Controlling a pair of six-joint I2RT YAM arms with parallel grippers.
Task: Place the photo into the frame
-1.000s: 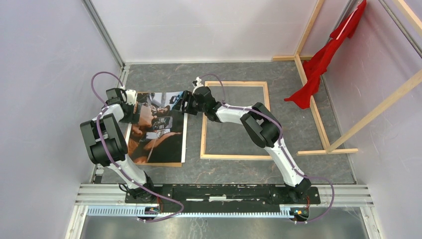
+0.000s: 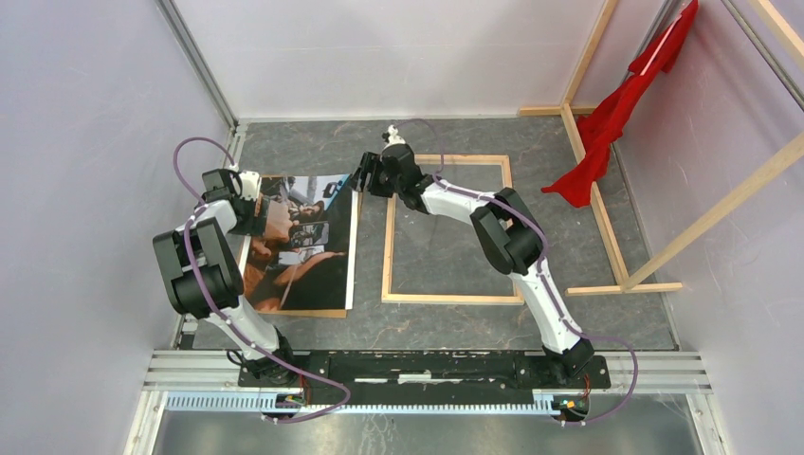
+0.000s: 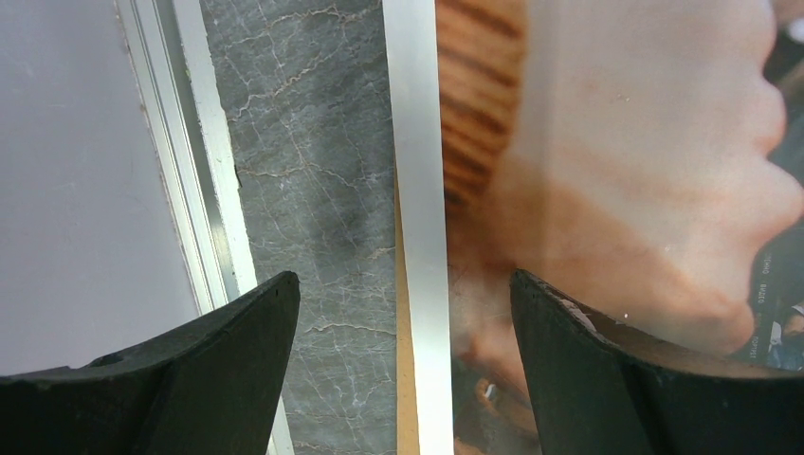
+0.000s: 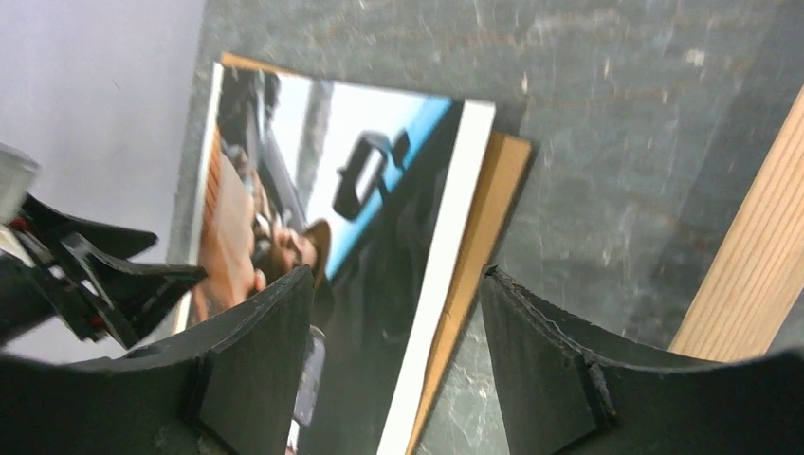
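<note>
The photo (image 2: 322,246) is a large print with white side edges, lying flat on the left of the table over a light wooden board (image 2: 322,313). To its right the wooden frame (image 2: 450,299) lies empty. My left gripper is open above the photo's left white edge (image 3: 424,218), one finger on each side of it as seen from the wrist. Near the photo's upper right corner, my right gripper stands open with nothing held between its fingers. The right white edge (image 4: 446,256) runs between them in the right wrist view. Whether either gripper touches the photo I cannot tell.
A red cloth (image 2: 616,118) hangs over a wooden stand (image 2: 599,209) at the right. Grey table surface (image 2: 540,237) is bare between the frame and the stand. A wall (image 2: 123,190) rises close to the left arm.
My right gripper has shifted right and slightly up, from over the photo to near its right edge. The left arm, photo and frame look unmoved.
</note>
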